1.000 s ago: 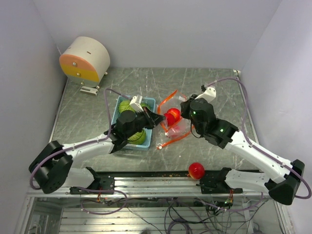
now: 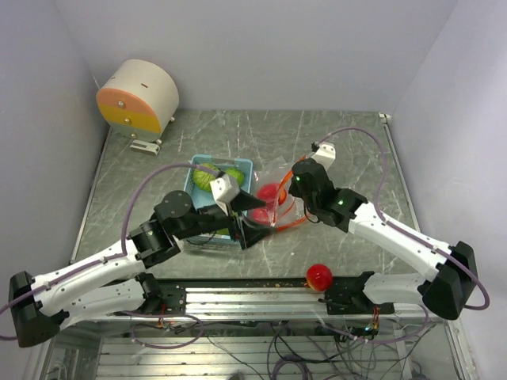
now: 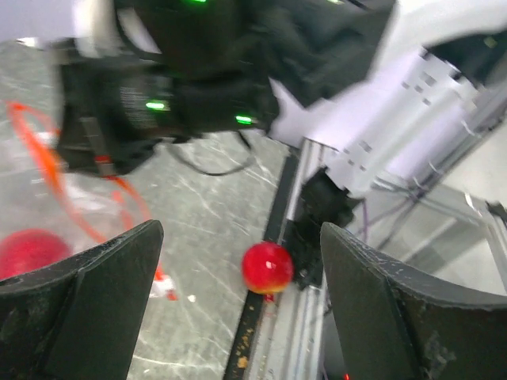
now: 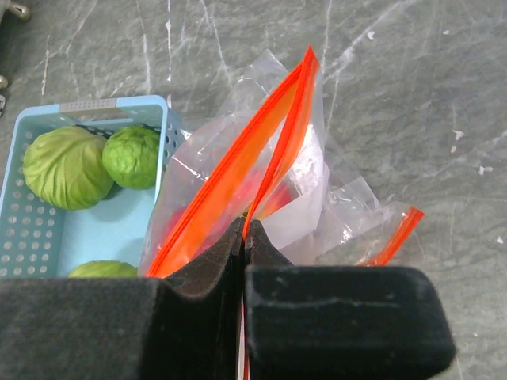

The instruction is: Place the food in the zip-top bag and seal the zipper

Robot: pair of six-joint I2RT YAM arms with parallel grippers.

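A clear zip bag (image 4: pixel 341 214) with orange zipper edges and red food (image 3: pixel 33 255) inside lies right of the blue basket (image 4: pixel 71 245). My right gripper is shut on the bag's zipper edge, the thin strip running between its fingers. My left gripper (image 2: pixel 261 218) hangs open over the bag's left side, nothing between its fingers. The basket holds green cabbages (image 4: pixel 67 166). A loose pomegranate (image 2: pixel 319 276) rests at the front edge of the table.
A cream container (image 2: pixel 135 95) with orange and yellow front stands at the back left. The grey tabletop (image 2: pixel 214 127) is otherwise clear at the back and sides. Metal rails edge the front.
My left gripper has opened and moved down toward the front. The right arm has shifted slightly left, and the bag's orange edge now stands more upright.
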